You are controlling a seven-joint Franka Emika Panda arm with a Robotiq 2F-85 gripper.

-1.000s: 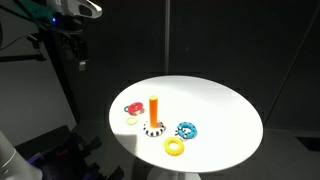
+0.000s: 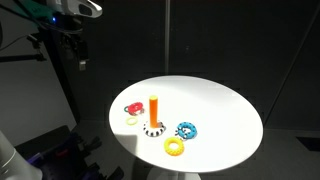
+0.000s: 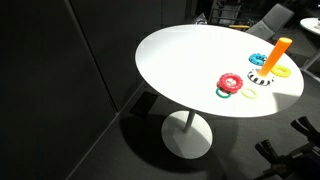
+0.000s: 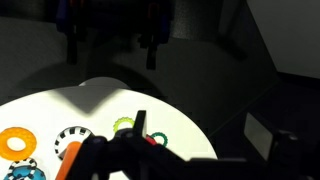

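An orange peg [image 2: 153, 110] stands upright in a black-and-white ring-shaped base [image 2: 154, 130] near the edge of the white table. Loose rings lie around it: a yellow ring [image 2: 174, 146], a blue ring [image 2: 186, 131], a red ring [image 2: 135, 108] and a small yellow-green ring [image 2: 131, 121]. In exterior view 2 a dark green ring [image 3: 222, 94] shows beside the red one. My gripper is open, its two fingers far apart. Nothing is between them, and it touches none of the rings.
The round white table [image 2: 215, 105] is bare across its far and right portions. Dark floor surrounds it. A dark shape [image 4: 140, 150] covers part of the table and the red ring in the wrist view. A chair [image 3: 268, 25] stands behind the table in exterior view 2.
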